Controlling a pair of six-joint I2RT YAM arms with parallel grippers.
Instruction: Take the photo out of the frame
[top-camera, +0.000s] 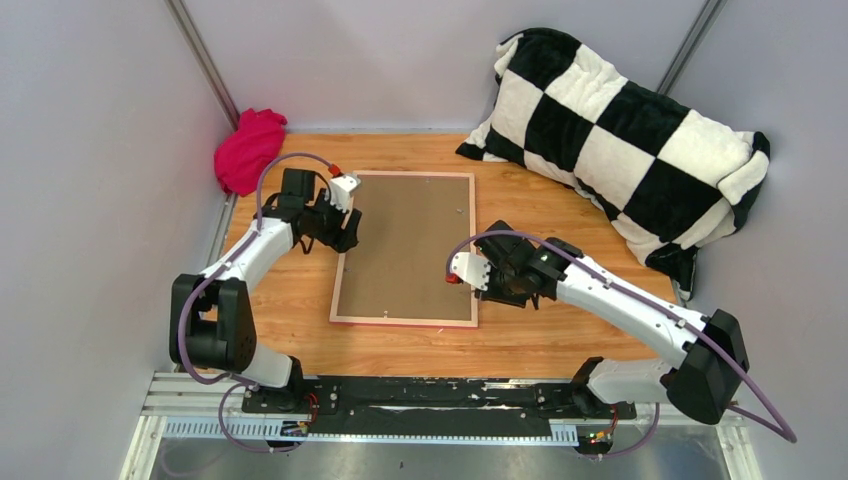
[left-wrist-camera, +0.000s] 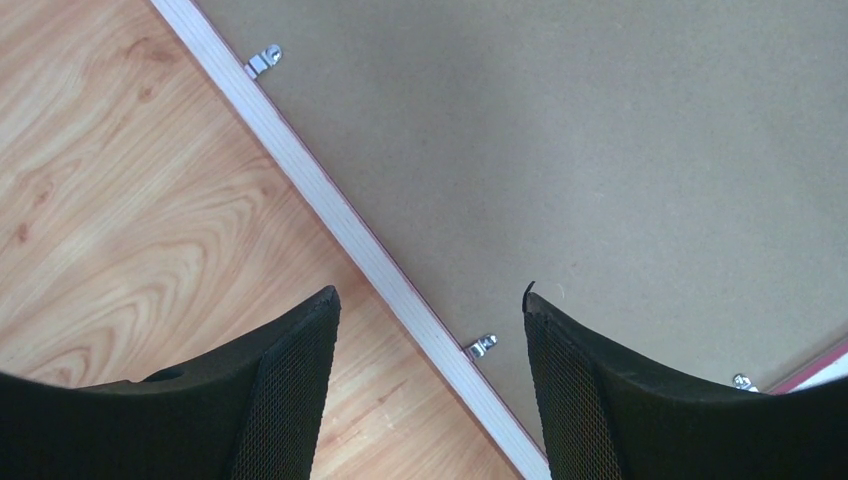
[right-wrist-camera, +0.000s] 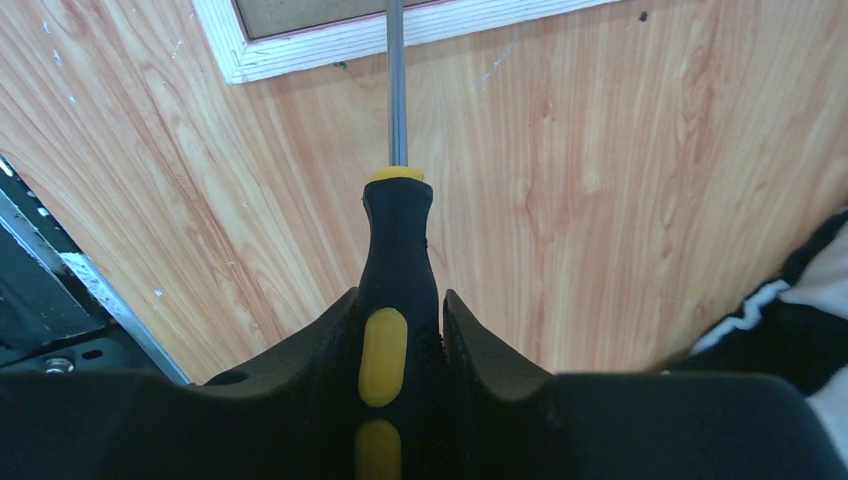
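Observation:
The frame (top-camera: 405, 321) lies on the wooden table, brown backing board (top-camera: 405, 245) upward, with small metal tabs (left-wrist-camera: 481, 346) along its rim. My left gripper is over the left rim, part open with nothing between its fingers, a tab visible below the gap. My right gripper is shut on a screwdriver (right-wrist-camera: 398, 225) with black and yellow handle, at the frame's right side; its shaft reaches over the rim, the tip out of view. No photo is visible.
A checkered pillow (top-camera: 620, 140) fills the back right; a red cloth (top-camera: 250, 150) lies at back left. Bare table (top-camera: 530, 340) surrounds the frame, with a metal rail along the front edge.

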